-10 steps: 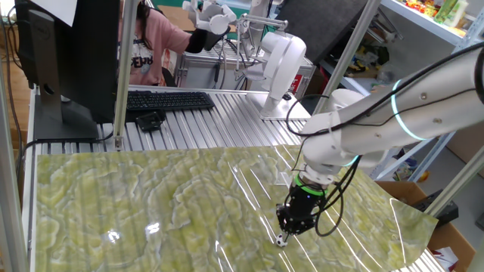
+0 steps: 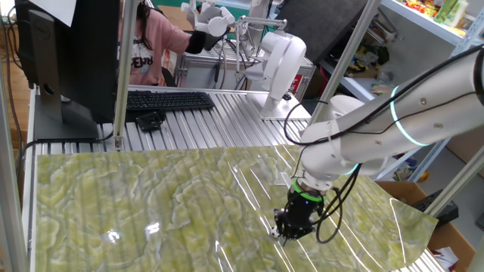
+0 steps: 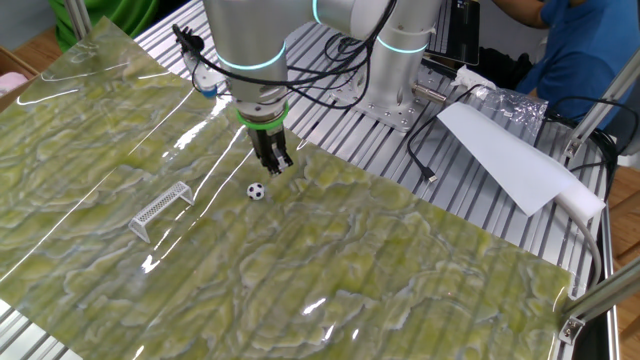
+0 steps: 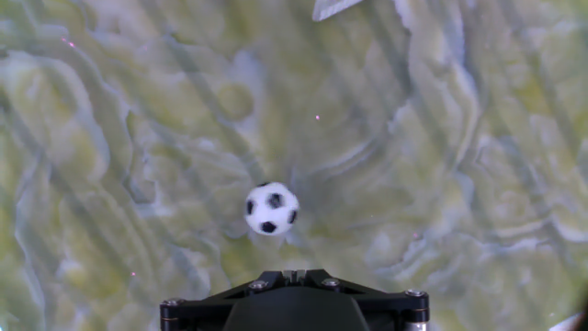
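Note:
A small black-and-white soccer ball (image 4: pixel 272 209) lies on the green marbled sheet, just ahead of my gripper in the wrist view. The gripper appears shut there, its fingers together at the centre with nothing visible between them. In exterior view 2 the gripper (image 3: pixel 280 170) hangs low over the sheet, and the ball (image 3: pixel 256 191) sits apart from it, just to its lower left. A small white goal with a net (image 3: pixel 160 210) stands farther left. Exterior view 1 shows the ball (image 2: pixel 274 232) partly hidden beside the gripper (image 2: pixel 283 239).
The glossy sheet (image 3: pixel 400 270) is otherwise clear around the ball and goal. A keyboard (image 2: pixel 170 100) and a monitor are on the table's far side. A loose cable and white paper (image 3: pixel 505 160) lie beside the arm's base.
In exterior view 1 the ball has shifted slightly up and left. My gripper has also moved a little left and down, now covering part of the ball.

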